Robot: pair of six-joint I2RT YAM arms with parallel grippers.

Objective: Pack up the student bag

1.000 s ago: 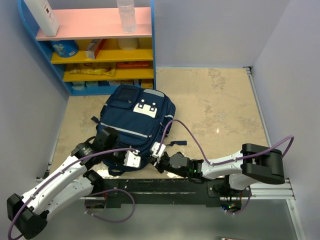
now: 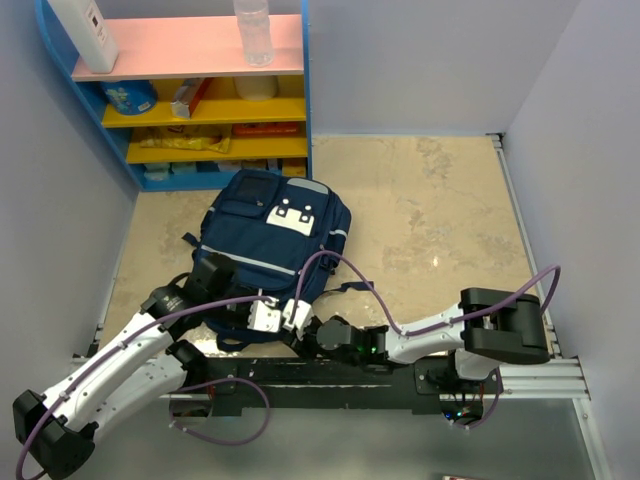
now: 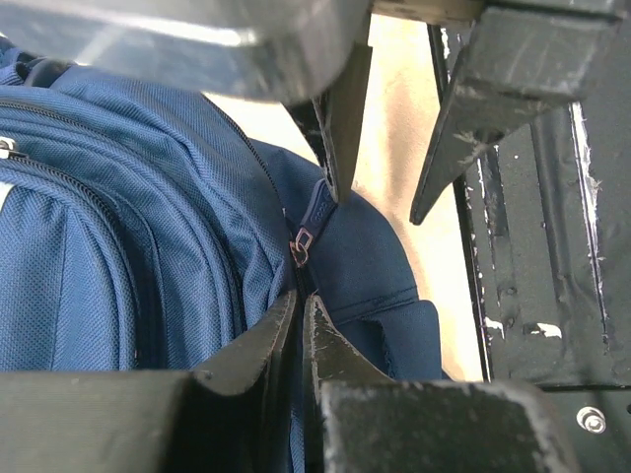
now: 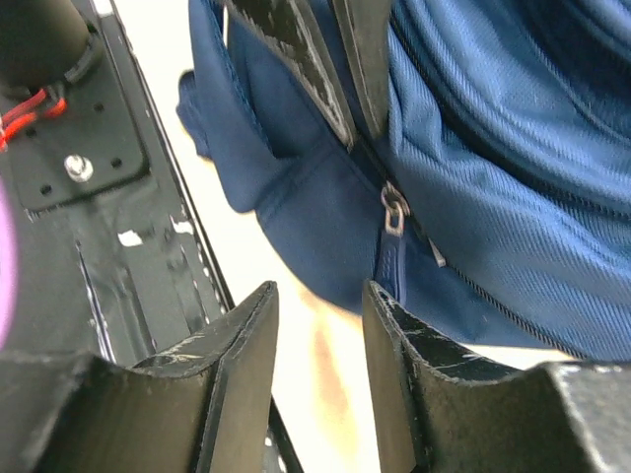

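Observation:
A navy backpack (image 2: 262, 228) lies on the floor panel, its zipped edge toward the arms. At that edge my left gripper (image 2: 272, 320) has its fingers almost together; in the left wrist view the zip edge (image 3: 297, 271) runs in between the fingertips, a narrow gap showing. My right gripper is open close beside it. Its one finger (image 4: 378, 305) is right by the dangling zip pull (image 4: 393, 232), whether touching I cannot tell; the other stands off over bare floor. Nothing is gripped between them. From above, both grippers' tips partly hide each other.
Behind the backpack stands a blue shelf (image 2: 308, 110) with yellow boards, holding a clear bottle (image 2: 254, 30), a white bottle (image 2: 92, 35) and packs. A bag strap (image 2: 348, 287) lies to the right. The floor (image 2: 420, 210) right of the backpack is otherwise clear.
Left arm and backpack look almost unchanged.

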